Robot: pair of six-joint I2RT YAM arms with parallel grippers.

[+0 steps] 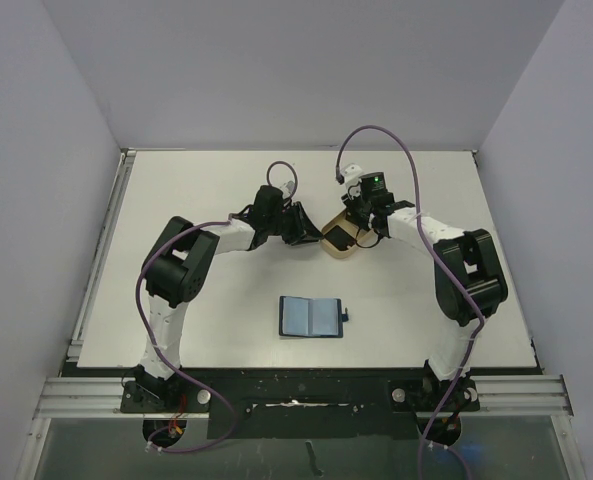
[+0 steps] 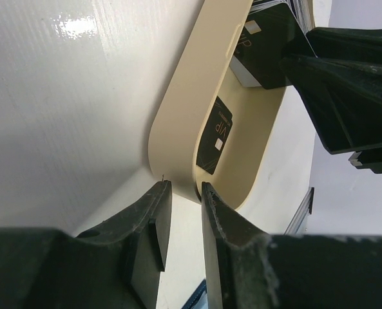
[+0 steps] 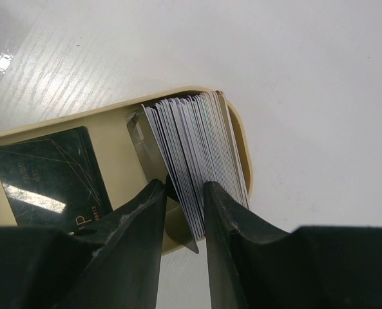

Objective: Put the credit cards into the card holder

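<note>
A cream box [image 2: 178, 129] holds black VIP cards [image 3: 49, 177] lying flat at one end and a stack of white-edged cards [image 3: 191, 148] standing at the other. My left gripper is at the box's near end, its fingertips either side of the wall or just at it; whether it grips the wall is unclear. My right gripper is over the standing stack, fingertips against the cards, with a small gap between them. The open card holder [image 1: 310, 316], with light blue inner pages, lies on the table in front, in the top view.
The white table [image 1: 136, 330] is clear around the card holder and to both sides. Both arms reach in over the back middle, crowding the box. Grey walls [image 1: 306, 70] surround the table.
</note>
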